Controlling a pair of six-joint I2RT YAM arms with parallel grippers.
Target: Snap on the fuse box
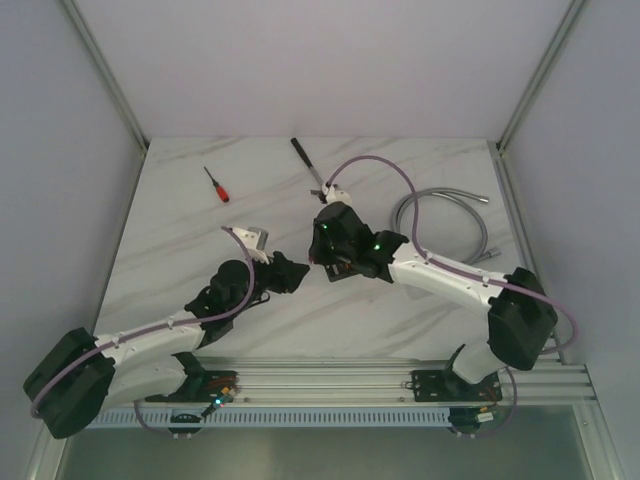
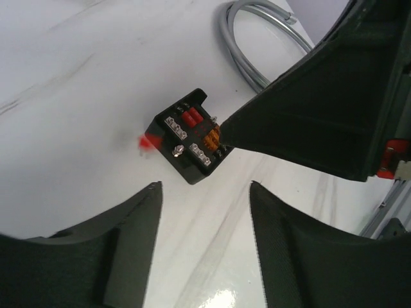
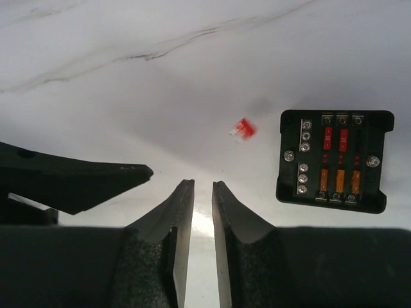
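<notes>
The black fuse box (image 3: 331, 160) lies on the marble table, its fuses and screw terminals facing up; in the top view the right arm partly covers it. A small red fuse falls through the air beside it, blurred. My left gripper is part open with nothing between its fingers, left of the box in the top view. My right gripper hangs over the table beside the box, its fingertips close together; whether it holds anything between them is hard to see.
A red screwdriver (image 1: 219, 188) and a hammer (image 1: 305, 157) lie at the back. A coiled grey hose (image 1: 470, 210) lies at the right. The table's front left is mostly under the left arm.
</notes>
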